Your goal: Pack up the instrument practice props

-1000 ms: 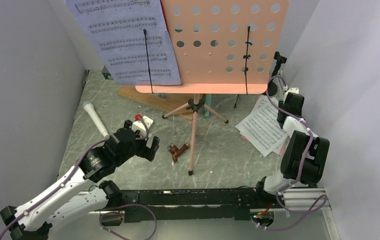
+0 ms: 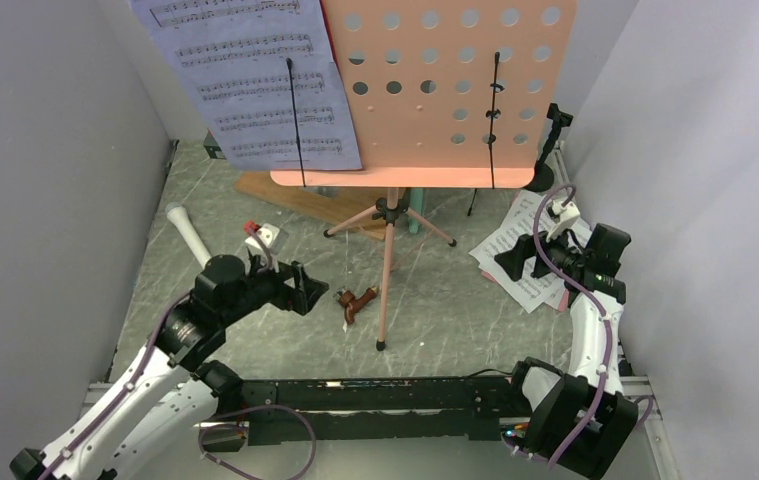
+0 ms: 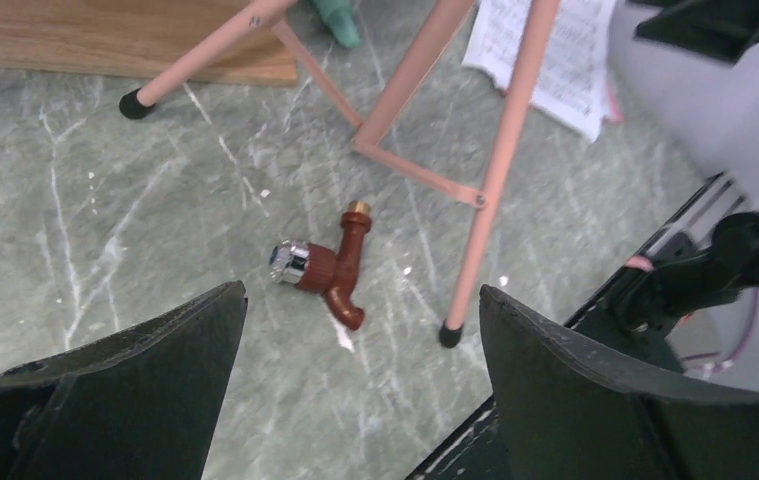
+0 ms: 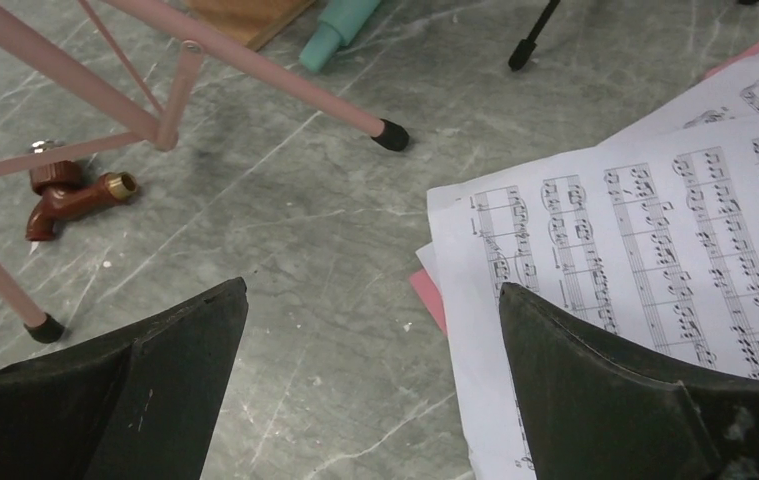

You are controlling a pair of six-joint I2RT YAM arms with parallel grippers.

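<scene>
A pink music stand (image 2: 425, 130) rises at the back centre, a music sheet (image 2: 255, 90) clipped on its left half. Between its tripod legs and my left arm lies a brown pipe-shaped prop (image 3: 345, 268) with a metal end. My left gripper (image 2: 312, 288) is open above the floor to the left of that prop, nothing between its fingers. At the right, loose music sheets (image 4: 615, 230) lie over something pink. Open and empty, my right gripper (image 2: 517, 262) hovers above the left part of these sheets.
A white tube (image 2: 187, 233) lies at the left, partly behind my left arm. A wooden board (image 2: 305, 205) and a teal tube (image 4: 340, 30) lie beneath the stand. The stand's front leg (image 2: 386, 300) divides the middle floor. Grey walls close both sides.
My right arm has reached out from near the right wall, its gripper coming left over the sheets. My left gripper has shifted slightly. The props have stayed put.
</scene>
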